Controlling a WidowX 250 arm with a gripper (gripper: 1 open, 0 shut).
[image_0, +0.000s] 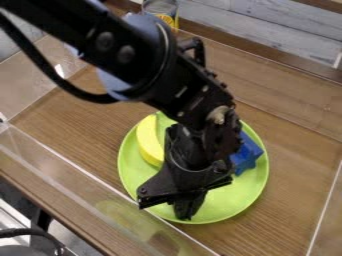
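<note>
My black gripper (187, 200) is low over the lower middle of a green plate (238, 199), shut, with nothing visible between its fingers. A yellow curved piece, banana-like (151, 142), lies on the plate's upper left, partly behind the arm. A blue block (245, 154) sits at the plate's right side, partly hidden by the gripper's body.
The plate rests on a wooden surface (80, 125) with clear panels along its near edge. A container (162, 10) stands at the back by a pale plank wall. The wood to the left and right of the plate is bare.
</note>
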